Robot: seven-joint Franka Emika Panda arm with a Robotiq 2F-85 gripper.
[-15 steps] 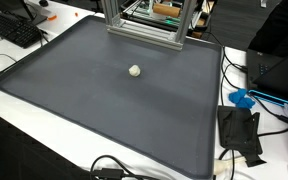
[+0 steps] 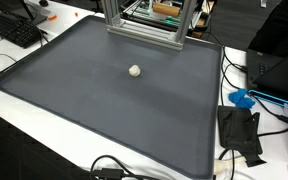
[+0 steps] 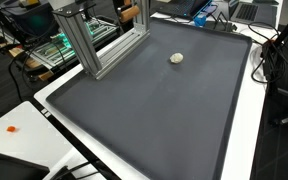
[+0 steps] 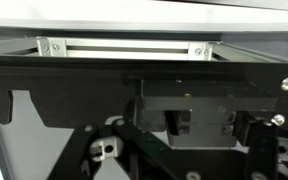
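A small pale, roundish object (image 2: 134, 71) lies alone on the grey mat (image 2: 104, 110). The same object (image 3: 176, 58) shows toward the far side of the mat in the second exterior view. Dark parts of my gripper fill the lower middle of the wrist view, over a metal frame. How far its fingers are apart, and whether anything is between them, is unclear there. The pale object is out of the wrist view. Neither exterior view shows the gripper clearly.
A metal frame (image 2: 144, 32) stands at the mat's back edge, with an orange-brown block (image 2: 166, 8) at it. A blue item (image 2: 241, 98) and dark cloth-like item (image 2: 239, 132) lie to the right. A keyboard (image 2: 12, 27) is at left. Most of the mat is clear.
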